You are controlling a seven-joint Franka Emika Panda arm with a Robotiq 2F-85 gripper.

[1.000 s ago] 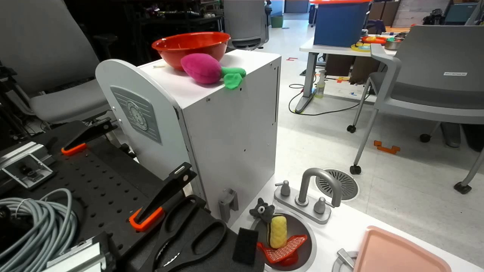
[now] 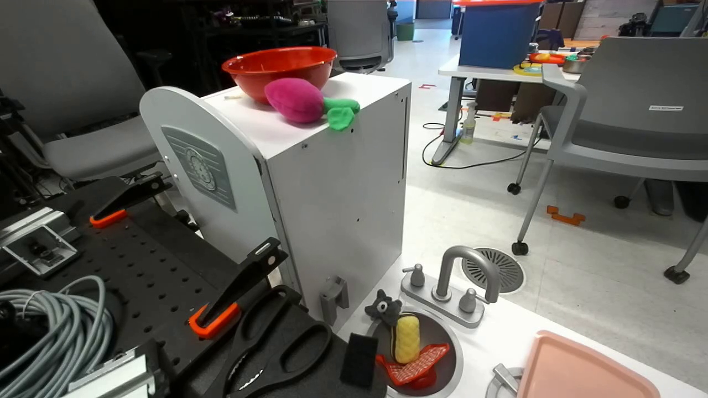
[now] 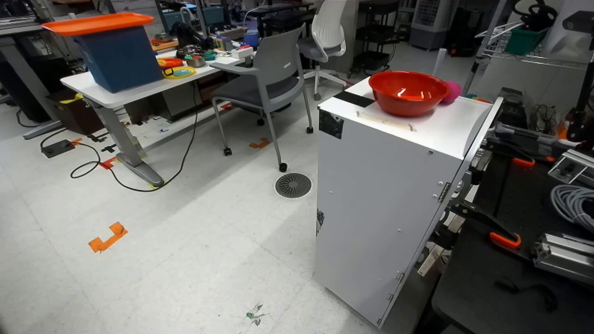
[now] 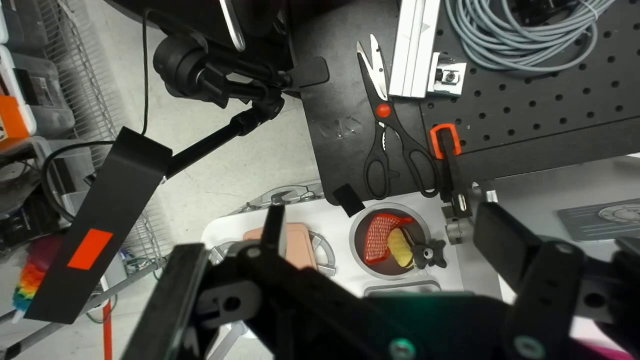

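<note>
My gripper shows only in the wrist view, its fingers (image 4: 507,234) spread wide with nothing between them. Below and between the fingers lies the round sink (image 4: 424,231), well apart from them. It holds a yellow plush piece (image 4: 398,247), a red mesh piece (image 4: 378,238) and a small dark grey plush (image 4: 430,254) lying over its rim. On the white cabinet (image 2: 345,192) stands a red bowl (image 2: 279,69), with a magenta plush vegetable (image 2: 296,100) with green leaves beside it. In exterior view 2 the bowl (image 3: 406,94) mostly hides the plush.
A grey faucet (image 2: 468,272) rises behind the sink. The pink tray (image 2: 584,371) lies on the white counter. Black scissors (image 4: 384,114), an orange-tipped clamp (image 4: 448,156) and coiled cable (image 4: 522,45) occupy the dark table.
</note>
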